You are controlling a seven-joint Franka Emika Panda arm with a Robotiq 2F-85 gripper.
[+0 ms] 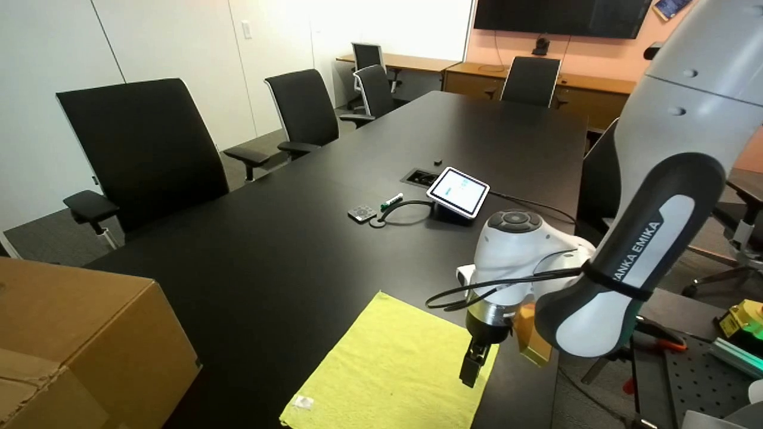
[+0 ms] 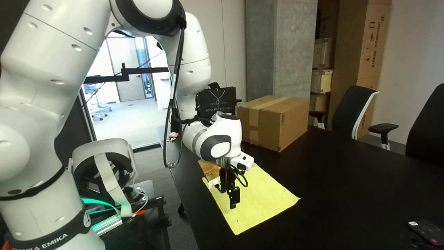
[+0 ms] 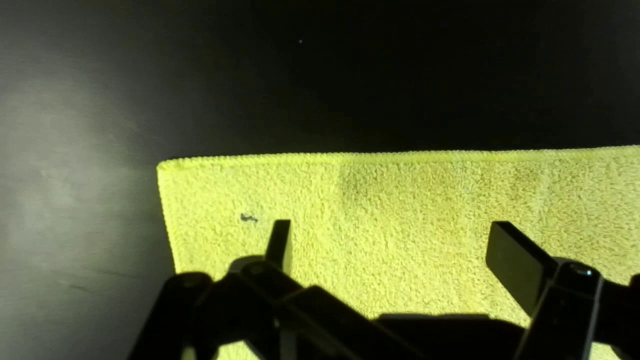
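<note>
A yellow cloth (image 1: 386, 357) lies flat and spread out on the black table, with a small white tag near one corner. My gripper (image 1: 470, 373) hangs just above the cloth, near its edge on the robot's side. In the wrist view the two fingers of the gripper stand wide apart, and only cloth shows below them. One hemmed edge and a corner of the cloth (image 3: 384, 198) are visible there, with a small dark mark near that corner. From the other side, the gripper (image 2: 235, 198) also appears over the cloth (image 2: 266, 196).
A cardboard box (image 1: 93, 343) stands on the table beyond the cloth. Farther along are a tablet on a stand (image 1: 459, 192), a green marker (image 1: 391, 201) and a small grey item (image 1: 362, 214). Chairs line the table. Bare tabletop (image 2: 333, 187) surrounds most of the cloth.
</note>
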